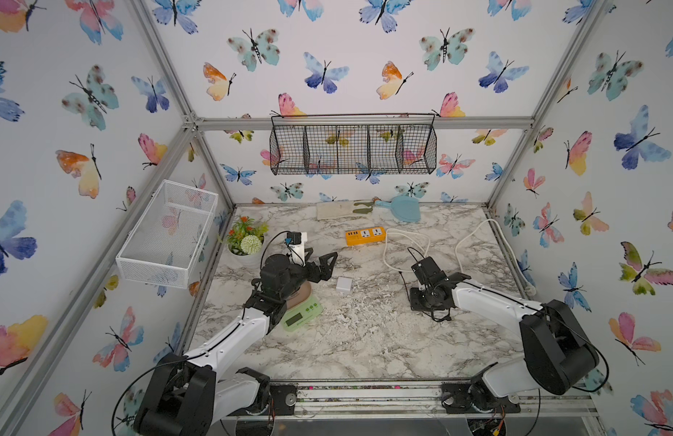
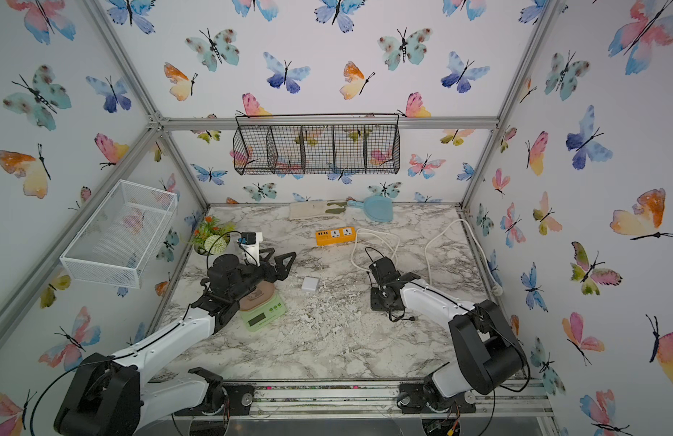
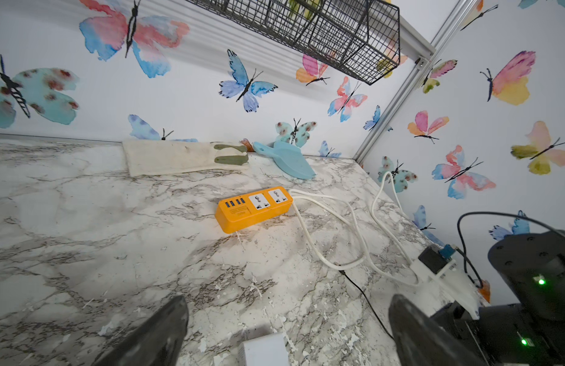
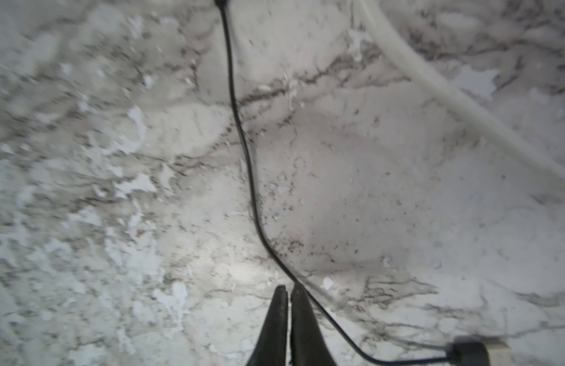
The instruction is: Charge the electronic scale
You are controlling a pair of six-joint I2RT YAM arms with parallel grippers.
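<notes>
A green scale point(image 1: 301, 314) with a brown plate lies at the left, partly under my left arm. My left gripper point(image 1: 325, 265) is open, raised beside a small white block point(image 1: 344, 284). In the right wrist view a thin black cable point(image 4: 252, 195) runs down to a dark connector point(image 4: 468, 353) at the lower right. My right gripper is shut above the table, its tips beside that cable; whether it pinches it I cannot tell.
An orange power strip point(image 1: 365, 236) with white cords sits at the back, near a cloth point(image 1: 336, 210) and blue dustpan point(image 1: 406, 209). A potted plant point(image 1: 245, 236) stands back left.
</notes>
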